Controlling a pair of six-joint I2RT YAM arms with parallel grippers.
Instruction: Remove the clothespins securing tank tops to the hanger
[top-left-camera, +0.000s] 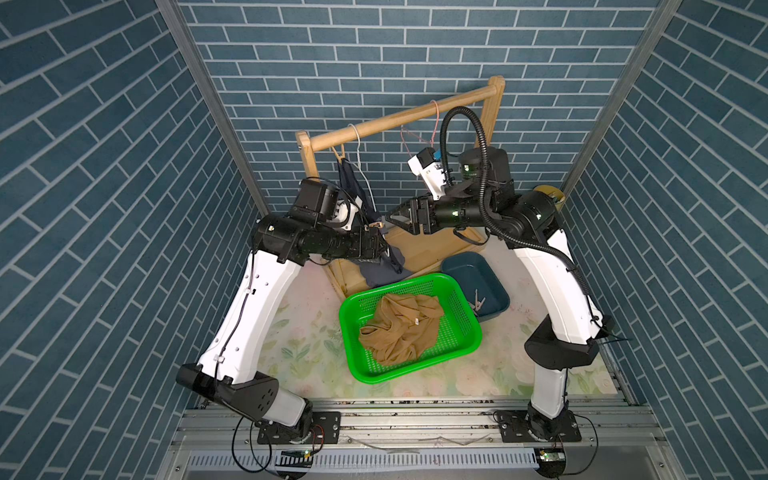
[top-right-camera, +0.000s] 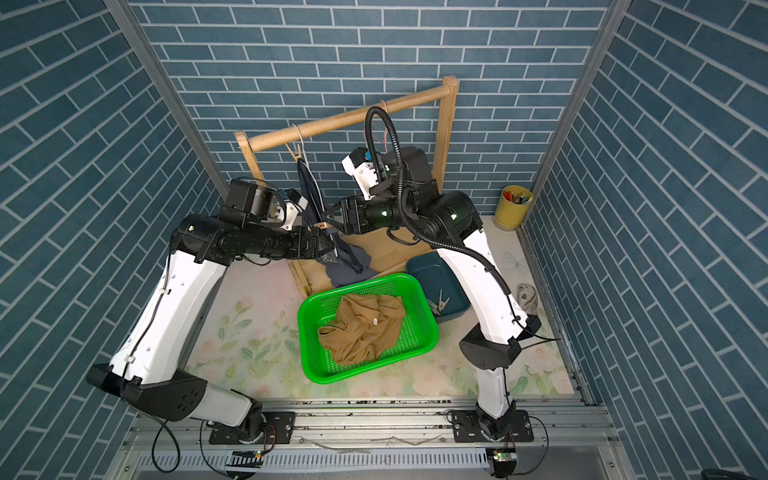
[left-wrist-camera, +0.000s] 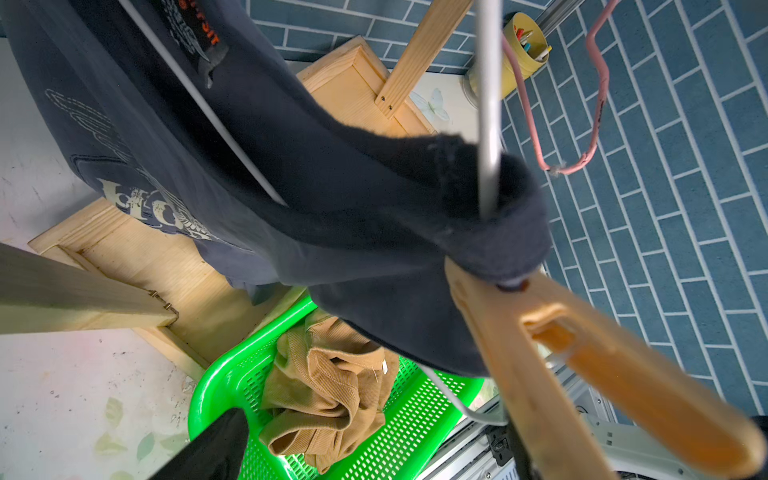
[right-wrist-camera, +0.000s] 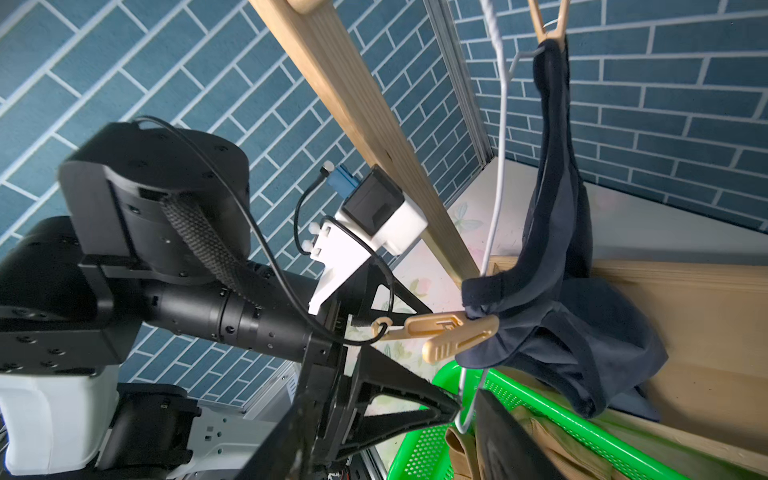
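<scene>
A dark navy tank top (right-wrist-camera: 552, 336) hangs on a white hanger (right-wrist-camera: 501, 136) below the rail. One tan clothespin clips the cloth at the hanger's lower end, large in the left wrist view; another clips it higher up. My left gripper (top-left-camera: 382, 244) stands open beside the lower clothespin, its fingertips at the bottom edge of its wrist view. My right gripper (top-right-camera: 334, 214) is open just right of that clothespin, facing it, with nothing seen between its fingers.
A green basket (top-left-camera: 352, 352) with brown cloth sits in front. A teal bin (top-left-camera: 496, 280) holding loose clothespins is right of it. A wooden rack (top-right-camera: 400, 104) stands behind; a pink hanger (left-wrist-camera: 592, 120) hangs on it. A yellow cup (top-right-camera: 512, 209) stands back right.
</scene>
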